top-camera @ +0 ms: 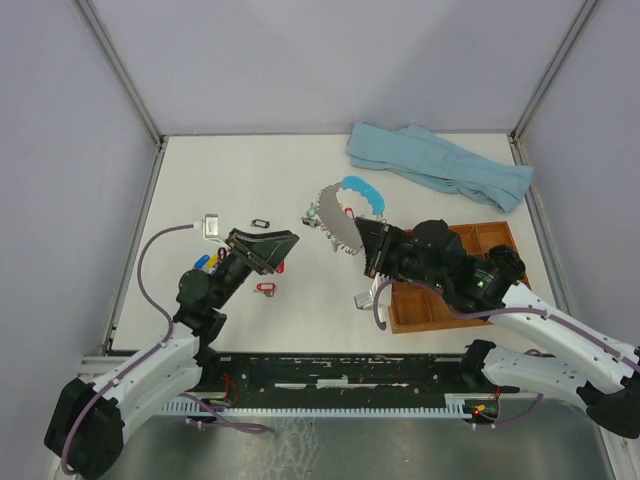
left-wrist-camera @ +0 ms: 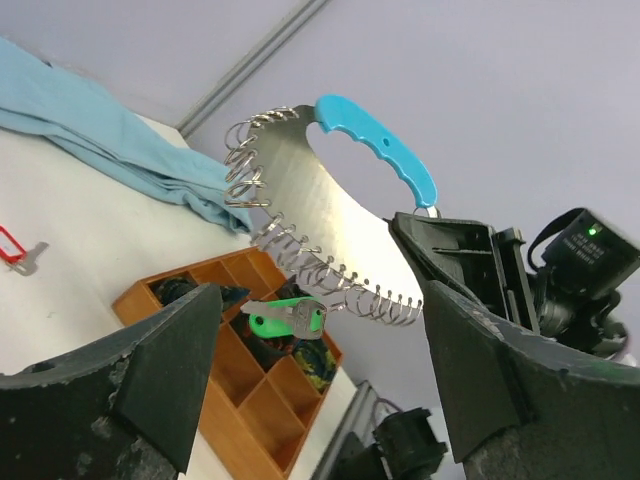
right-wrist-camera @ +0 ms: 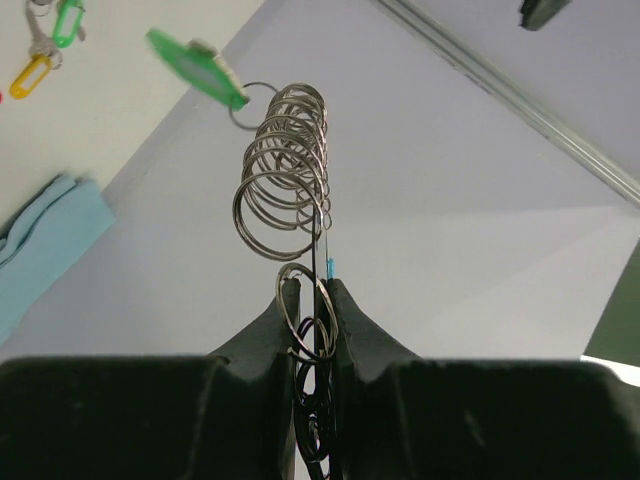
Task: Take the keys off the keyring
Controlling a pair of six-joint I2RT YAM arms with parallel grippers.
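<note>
My right gripper (top-camera: pixel 372 236) is shut on a silver serrated plate (top-camera: pixel 340 215) with a blue handle (left-wrist-camera: pixel 370 135) and a row of metal key rings (right-wrist-camera: pixel 280 170) along its toothed edge. In the left wrist view a key with a green tag (left-wrist-camera: pixel 286 317) hangs from one of these rings. My left gripper (top-camera: pixel 278 247) stands open at the left, empty, facing the plate. Several keys with coloured tags lie on the white table, some partly behind the arms, such as the red tag (top-camera: pixel 265 289) and the yellow tag (right-wrist-camera: pixel 30 76).
A wooden compartment box (top-camera: pixel 430 318) stands at the front right, partly under the right arm. A folded blue cloth (top-camera: pixel 438 165) lies at the back right. The back left of the table is mostly clear.
</note>
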